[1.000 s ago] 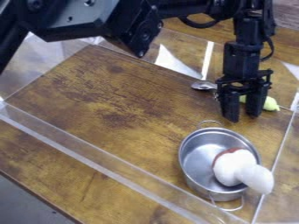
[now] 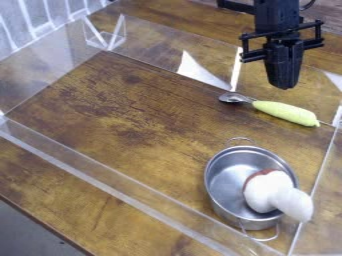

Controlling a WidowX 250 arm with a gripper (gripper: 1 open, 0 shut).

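My black gripper (image 2: 282,68) is raised at the top right, above and behind a metal spoon with a thick pale yellow-green handle (image 2: 283,111) that lies on the wooden table. Its fingers are seen from the side, and how far apart they are is unclear. A steel pot (image 2: 225,175) stands at the lower right, holding a white object with a red band (image 2: 267,190).
Clear plastic walls (image 2: 120,185) border the wooden table (image 2: 120,120). The left and middle of the table are bare. White triangular shapes show near the back.
The arm has risen and moved back, away from the spoon, uncovering it. The pot and its contents look unchanged.
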